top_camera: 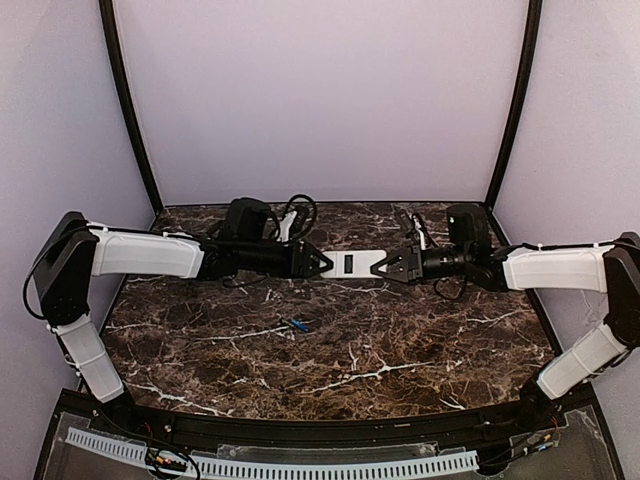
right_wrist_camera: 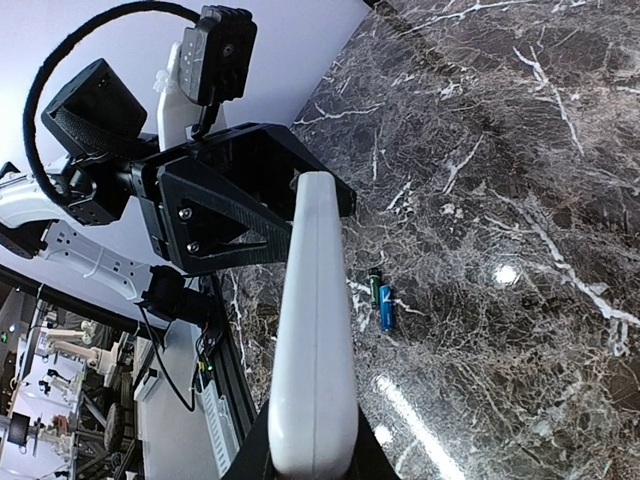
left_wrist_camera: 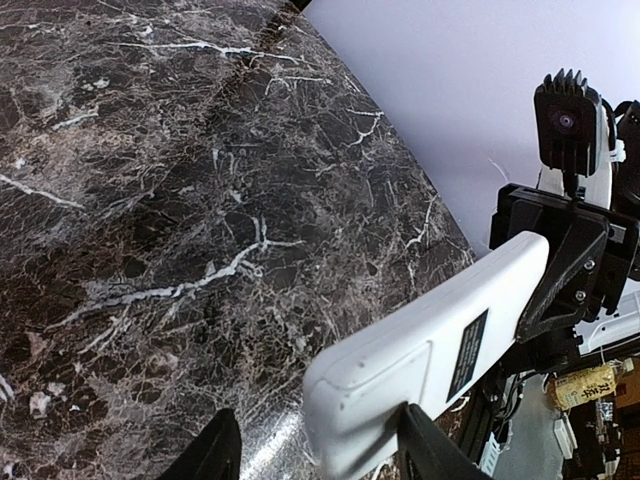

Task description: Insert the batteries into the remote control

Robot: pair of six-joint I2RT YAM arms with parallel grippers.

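Observation:
Held in the air at the centre is the white remote control (top_camera: 359,262) (left_wrist_camera: 430,350) (right_wrist_camera: 315,330), with a dark window on its face. My right gripper (top_camera: 395,266) is shut on its right end. My left gripper (top_camera: 315,262) is around its left end, fingers part open in the left wrist view; whether both touch it is unclear. Below on the marble table lie a blue battery (top_camera: 299,325) (right_wrist_camera: 386,308) and a green battery (right_wrist_camera: 374,286), side by side.
The marble table (top_camera: 230,360) is otherwise clear around the batteries. Walls stand at the back and both sides, with a dark rail along the front edge.

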